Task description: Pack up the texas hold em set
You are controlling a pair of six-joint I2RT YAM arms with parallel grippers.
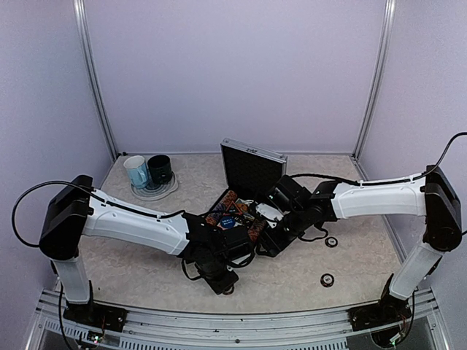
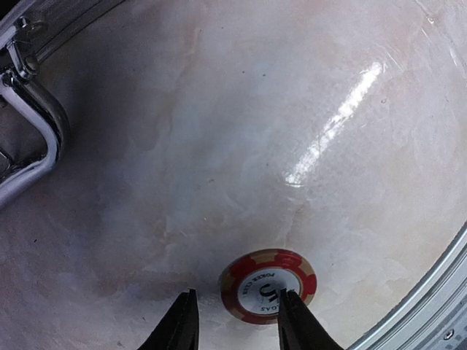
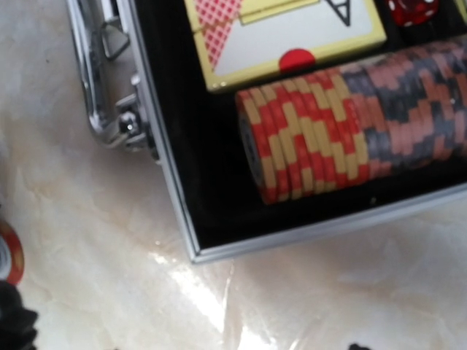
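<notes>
A red and tan poker chip (image 2: 248, 292) lies near the bottom of the left wrist view. My left gripper is over it, with its fingers (image 2: 175, 328) a modest gap apart. One fingertip overlaps the chip's right side; whether either finger touches it is unclear. The poker case (image 1: 250, 171) stands with its lid up. Inside it, the right wrist view shows a row of chips (image 3: 306, 138), a card deck (image 3: 292, 44) and a red die (image 3: 411, 10). My right gripper is wide open over the case's corner, holding nothing.
Two loose chips lie on the right of the table, one farther back (image 1: 331, 242) and one nearer (image 1: 327, 280). A blue mug (image 1: 136, 171) and a black mug (image 1: 160, 169) stand at the back left. The front right is otherwise clear.
</notes>
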